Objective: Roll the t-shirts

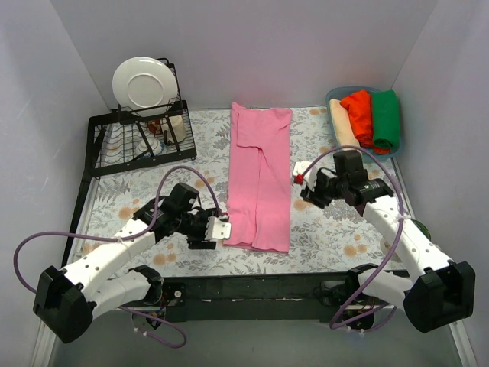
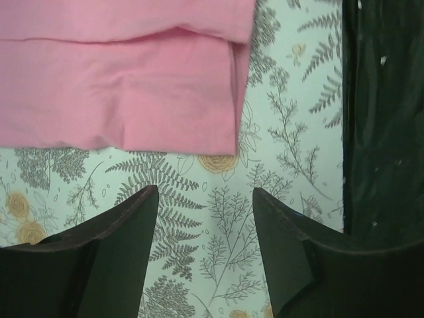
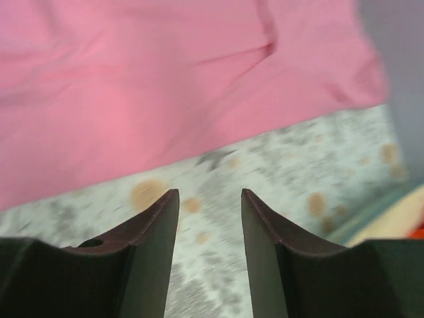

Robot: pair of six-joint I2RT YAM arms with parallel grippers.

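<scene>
The pink t-shirt (image 1: 260, 176) lies folded into a long strip down the middle of the table, one layer lapped over another along its length. Left of its near end, my left gripper (image 1: 205, 243) stands open and empty. In the left wrist view the shirt's near corner (image 2: 199, 126) lies beyond the spread fingers (image 2: 136, 232), with bare tablecloth between them. My right gripper (image 1: 309, 200) is open too, just right of the shirt's middle. The right wrist view shows the shirt's side edge (image 3: 165, 132) ahead of the empty fingers (image 3: 156, 232).
A blue basket (image 1: 336, 141) with rolled peach, orange and green cloths stands at the back right. At the back left is a black dish rack (image 1: 95, 145) with a white plate (image 1: 145, 84). Patterned tablecloth (image 1: 336, 237) is clear on both sides of the shirt.
</scene>
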